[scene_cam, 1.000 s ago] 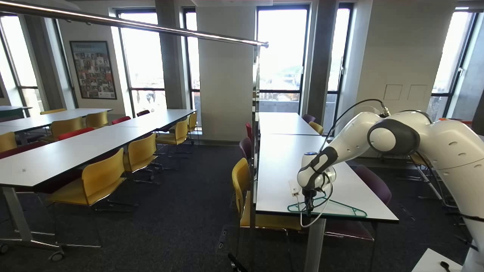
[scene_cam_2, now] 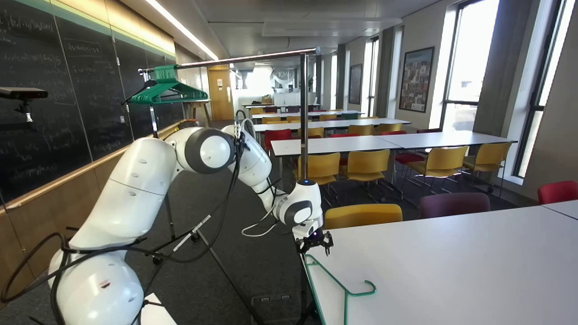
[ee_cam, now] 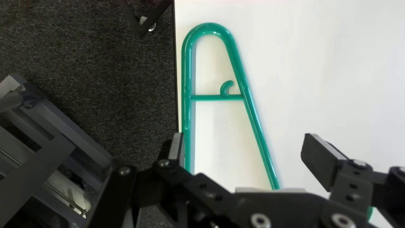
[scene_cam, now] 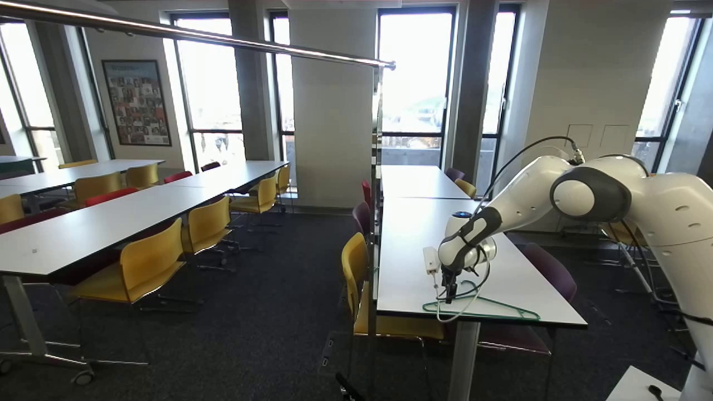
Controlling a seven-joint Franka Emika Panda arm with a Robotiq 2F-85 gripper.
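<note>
A green plastic hanger (ee_cam: 248, 100) lies flat on the white table (scene_cam: 428, 227), its long straight bar close to the table edge. In exterior view 2, its hook (scene_cam_2: 370, 287) points away from that edge. Above one end of the hanger hovers my open gripper, also visible in the second exterior view as a dark gripper (scene_cam_2: 314, 249). The left finger (ee_cam: 176, 146) overlaps the hanger's straight bar in the wrist view, while the right finger (ee_cam: 319, 157) is over bare tabletop. Nothing is held. The gripper's body hides the hanger's lower part there.
A clothes rack's upright post (scene_cam_2: 304, 119) stands beside the table edge; its rail (scene_cam_2: 244, 58) carries several green hangers (scene_cam_2: 168, 92) at the far end. Yellow chairs (scene_cam: 357, 267) flank the table. The table is clear beyond the hanger.
My gripper has risen a little and shifted slightly left in exterior view 1, with the arm's elbow also higher. The hanger stays in the same place on the table.
</note>
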